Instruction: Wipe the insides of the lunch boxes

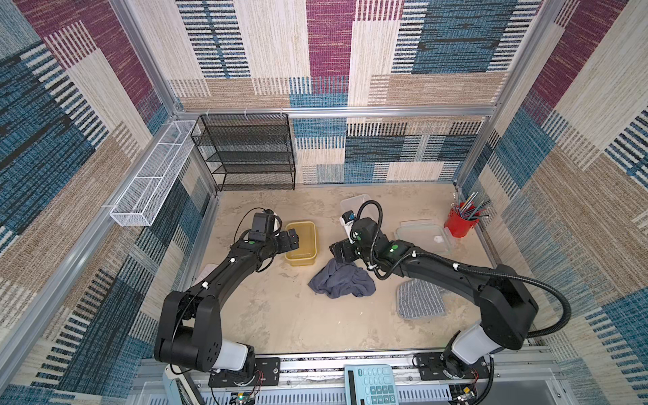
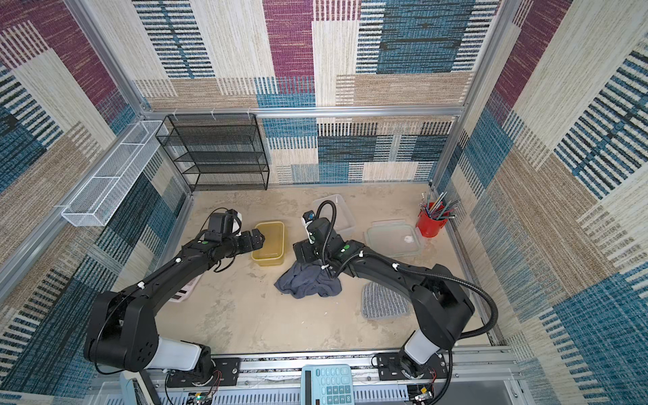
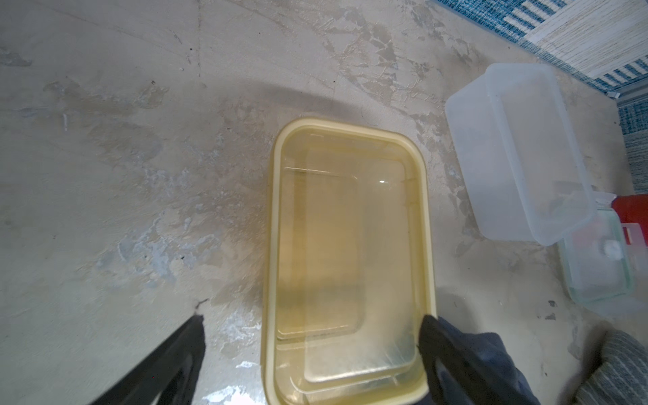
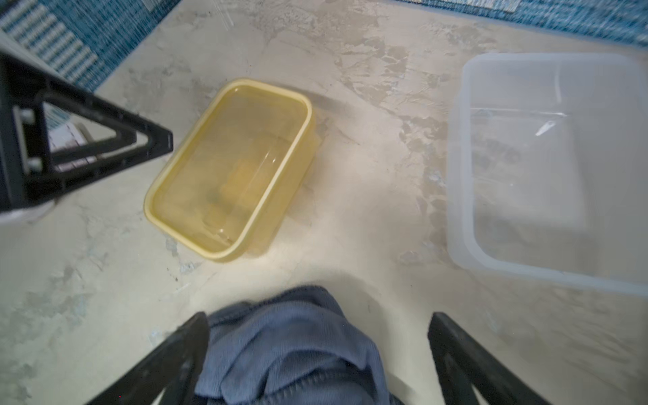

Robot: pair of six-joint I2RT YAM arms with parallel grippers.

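Note:
A yellow lunch box (image 1: 301, 241) stands left of the middle; my left gripper is open over its near end, holding nothing. A dark blue cloth (image 1: 341, 279) lies crumpled in front of it. My right gripper hangs open just above the cloth, with nothing held. A clear lunch box (image 2: 337, 212) stands behind my right arm, and a second clear box with a greenish rim (image 2: 395, 238) sits to the right.
A grey striped cloth (image 1: 420, 299) lies at the front right. A red cup of utensils (image 1: 461, 222) stands at the back right, a black wire rack (image 1: 246, 168) at the back left. The front middle is clear.

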